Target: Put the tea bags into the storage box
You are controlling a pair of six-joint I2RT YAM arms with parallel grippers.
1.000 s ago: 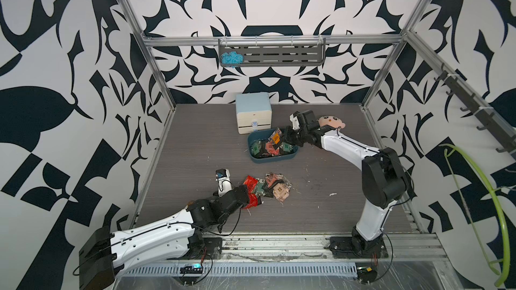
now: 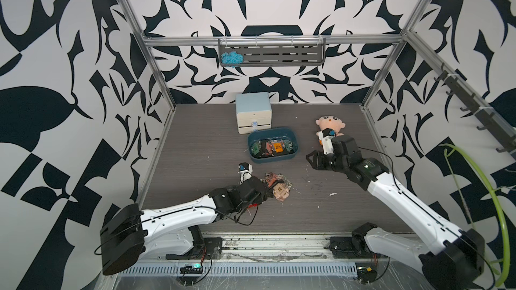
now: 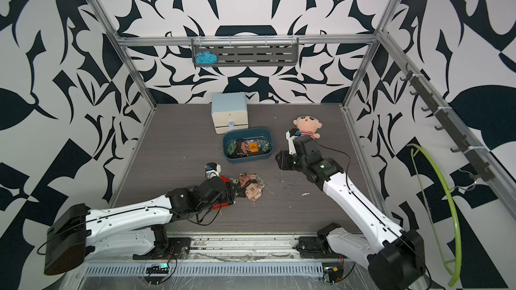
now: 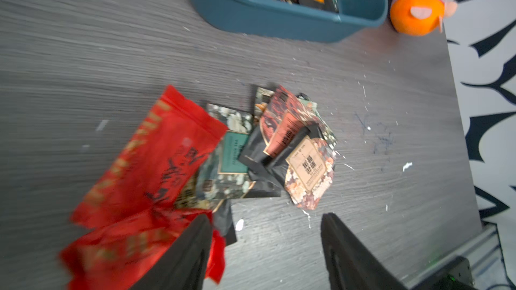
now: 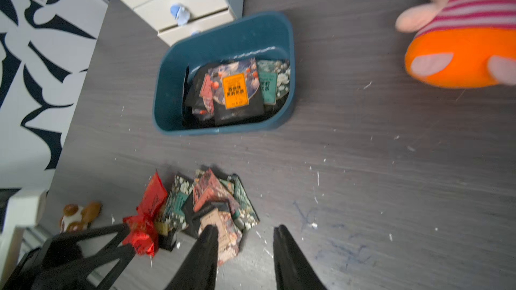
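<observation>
The dark teal storage box (image 5: 276,120) holds several tea bags, among them one with an orange label (image 5: 235,90) lying on top. In front of the box, a loose pile of tea bags (image 4: 309,166) lies on the table, with dark, floral and pinkish wrappers. Two red tea bags (image 4: 166,150) lie at the pile's left side. My left gripper hangs over the pile with its fingers parted and nothing between them. Right of the box, my right gripper stands open and empty above the table.
A small white-and-blue drawer cabinet (image 2: 253,111) stands behind the box. The plush doll (image 2: 329,123) sits at the back right, close to my right arm. A brown-and-white toy (image 5: 79,216) lies left of the pile. The table's right front is clear.
The orange-labelled tea bag, tilted at my right gripper a second ago, now lies flat in the box. My right gripper has withdrawn toward the front right; the left one has moved right, over the pile.
</observation>
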